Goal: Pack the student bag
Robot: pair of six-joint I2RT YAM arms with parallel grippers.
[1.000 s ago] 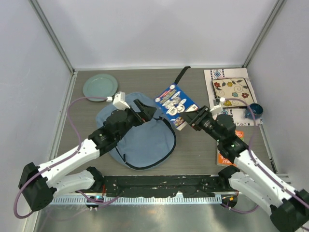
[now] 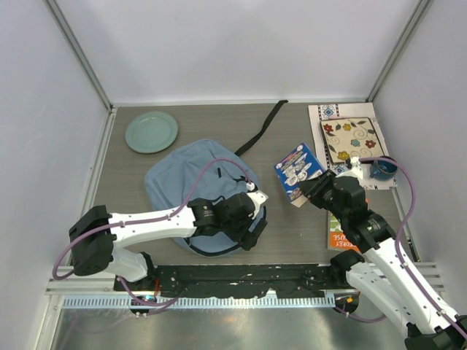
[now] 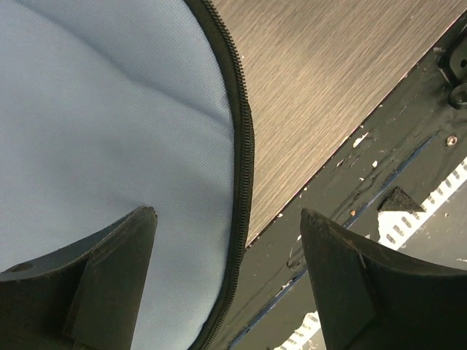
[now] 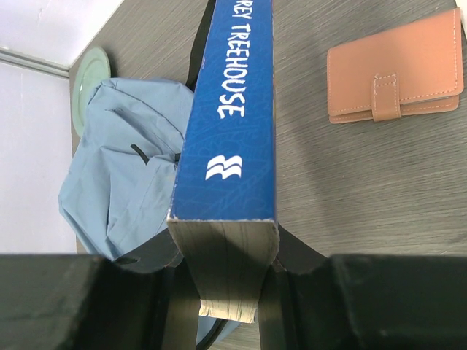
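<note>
The light blue bag (image 2: pixel 182 179) lies flat on the table, left of centre, its black zip edge (image 3: pixel 241 131) curving along the near right side. Over that edge is my left gripper (image 2: pixel 253 238), fingers parted; in its wrist view the bag's cloth and zip show beyond the gap, with nothing held. A thick blue book (image 2: pixel 295 166) with a cartoon cover hangs right of the bag, and my right gripper is shut on its lower end. On its spine I read "TREEHOUSE".
At the back right, a flowered board (image 2: pixel 352 140) rests on a patterned mat, with a blue mug (image 2: pixel 383 168) beside it. A brown wallet (image 4: pixel 394 69) and an orange book (image 2: pixel 338 235) lie at right. A green plate (image 2: pixel 152 132) sits back left.
The left gripper has swung from the bag's upper middle toward me and right, to the zip edge. The right arm has carried the book rightward, off the bag.
</note>
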